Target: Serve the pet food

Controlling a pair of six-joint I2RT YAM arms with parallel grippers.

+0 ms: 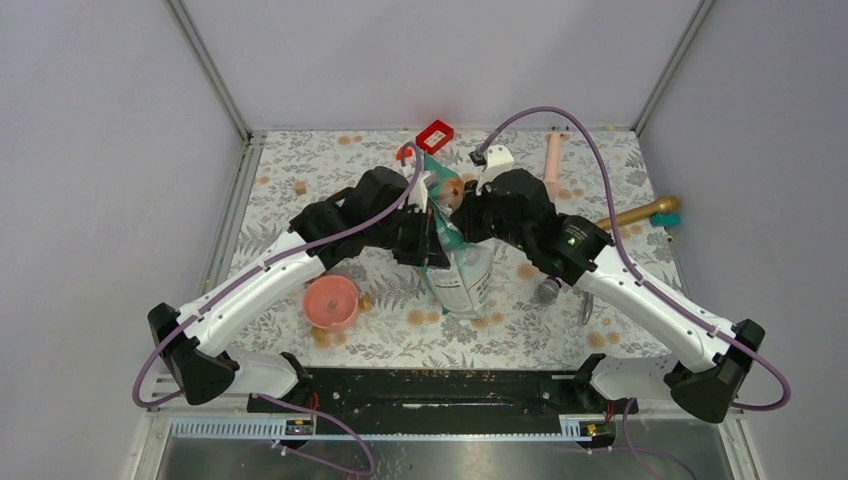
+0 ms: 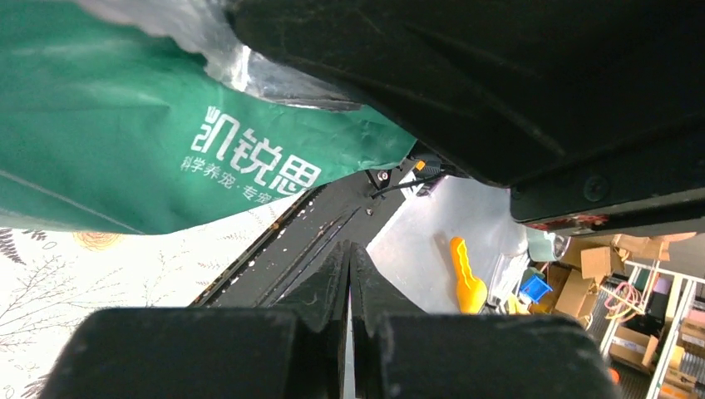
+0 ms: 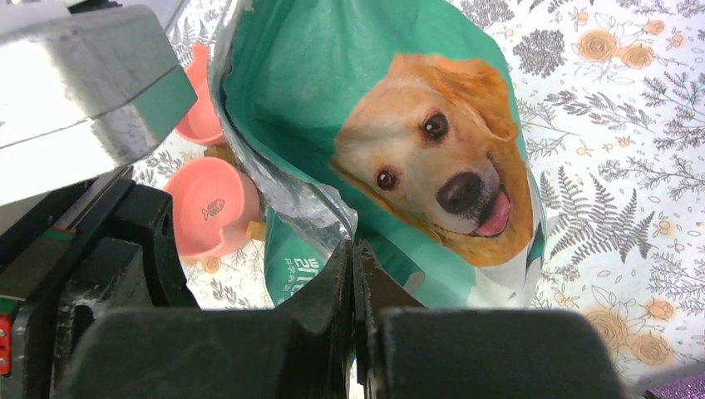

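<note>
A teal pet food bag point(image 1: 458, 280) with a dog's face stands mid-table, both grippers at its upper part. In the left wrist view its printed green film point(image 2: 125, 141) passes just beyond my left gripper, whose fingertips are close together; whether they pinch anything is unclear. In the right wrist view my right gripper is shut at the bag's crinkled clear edge, beside the dog picture point(image 3: 432, 166); whether film is caught between the tips is hard to see. A pink bowl point(image 1: 330, 302) sits front left of the bag.
A red box point(image 1: 435, 135) lies at the back, a pink roll point(image 1: 553, 160) back right, a wooden-coloured handle point(image 1: 635, 215) at the right, and a grinder-like bottle point(image 1: 547, 290) with a metal tool right of the bag. The table's front strip is fairly clear.
</note>
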